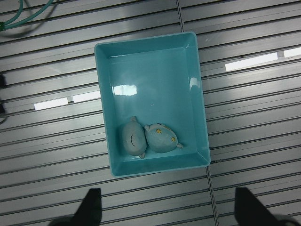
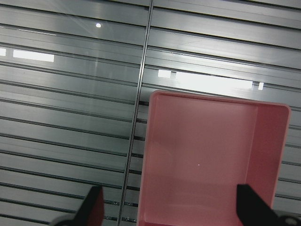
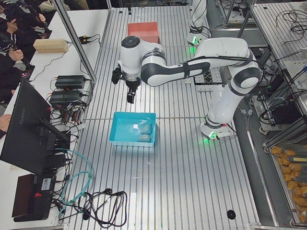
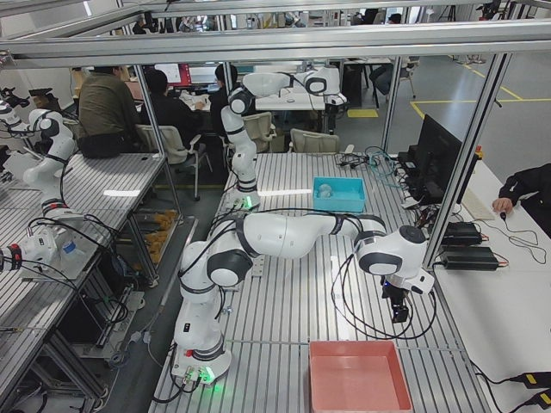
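A turquoise bin [image 1: 150, 70] on the slatted metal table holds two pale blue plush toys, one plain with a smile [image 1: 134, 139] and one with yellow patches [image 1: 162, 141], side by side at one end. My left gripper is above and beside this bin, its two fingertips far apart with nothing visible between them. My right gripper hangs over the near part of an empty red bin [image 2: 197, 141], fingertips also wide apart and empty.
A black monitor [image 3: 26, 127], power units [image 3: 67, 96] and looped cables [image 3: 103, 206] line the table's side. Bare slatted surface surrounds both bins. A metal frame post [image 4: 465, 206] stands at the edge.
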